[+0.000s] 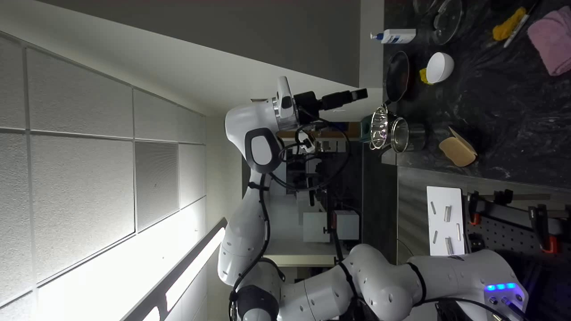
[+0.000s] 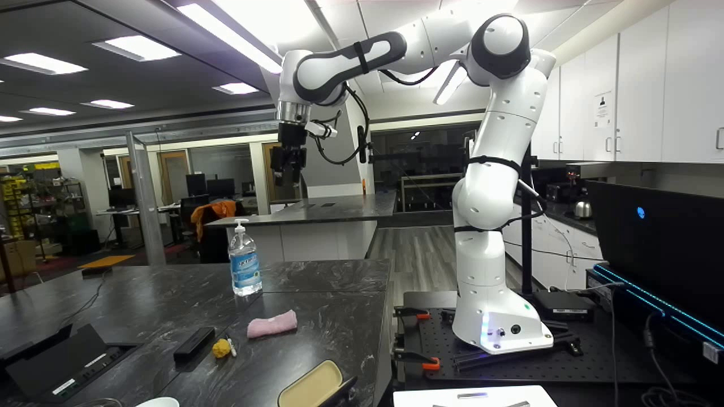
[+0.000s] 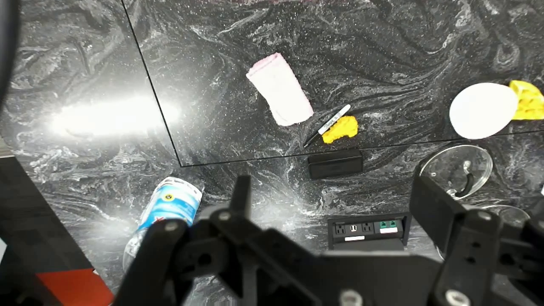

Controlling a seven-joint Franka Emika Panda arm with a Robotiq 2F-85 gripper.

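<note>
My gripper is open, its two dark fingers wide apart and nothing between them. Exterior view 2 has the gripper (image 2: 288,177) high over the dark marble table, above and right of the clear bottle with a blue label (image 2: 245,264). Below it in the wrist view lie a rolled pink towel (image 3: 280,91), a marker (image 3: 334,120), a crumpled yellow piece (image 3: 340,129) and a black case (image 3: 335,164). A white bowl (image 3: 482,110) leans by a yellow sponge (image 3: 528,101). Touching nothing, the gripper is well clear of them all.
A glass lid (image 3: 457,171) lies near a power outlet panel (image 3: 368,229). In exterior view 1, a dark pan (image 1: 397,76), a metal colander (image 1: 379,128), a pot (image 1: 409,134), a tan open case (image 1: 457,151) and a white pump bottle (image 1: 399,36) stand on the table.
</note>
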